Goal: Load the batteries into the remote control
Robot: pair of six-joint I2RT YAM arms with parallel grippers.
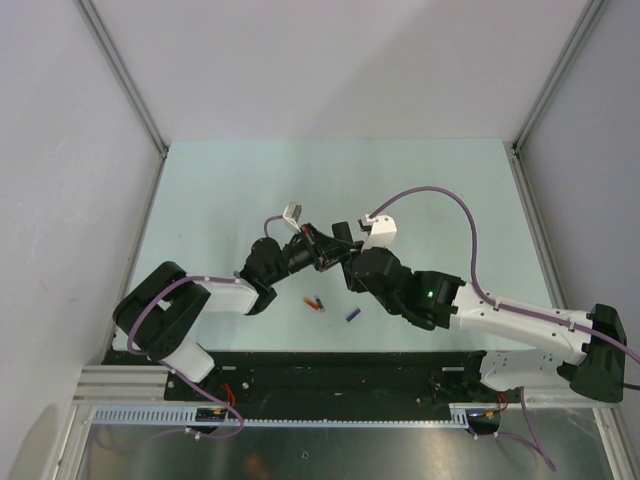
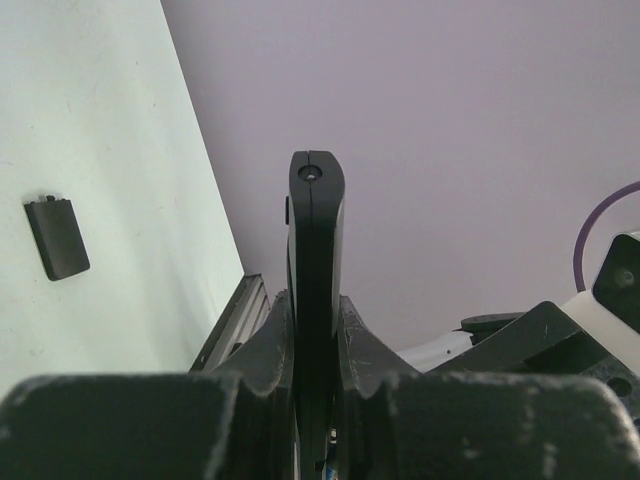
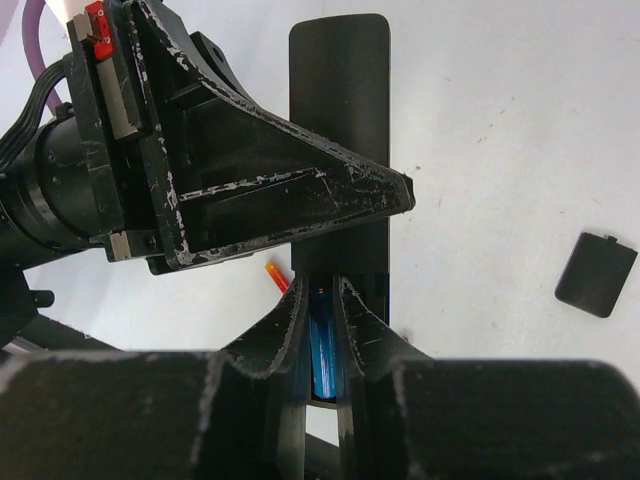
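My left gripper is shut on the black remote control (image 2: 317, 215), which stands out lengthwise beyond its fingers. In the right wrist view the remote (image 3: 340, 75) runs upright behind the left gripper's finger, its open battery compartment low in the picture. A blue battery (image 3: 323, 355) shows at that compartment, between the narrowly spaced fingertips of my right gripper. Whether they press on it cannot be told, nor how deep it sits. On the table lie an orange battery (image 1: 310, 302), a dark one (image 1: 319, 302) and a blue-purple one (image 1: 353, 314).
A flat black piece (image 3: 597, 275) with a small tab, like a battery cover, lies on the white table (image 3: 500, 150). Both arms meet closely over the table's middle, gripper beside gripper. The table's far half is bare.
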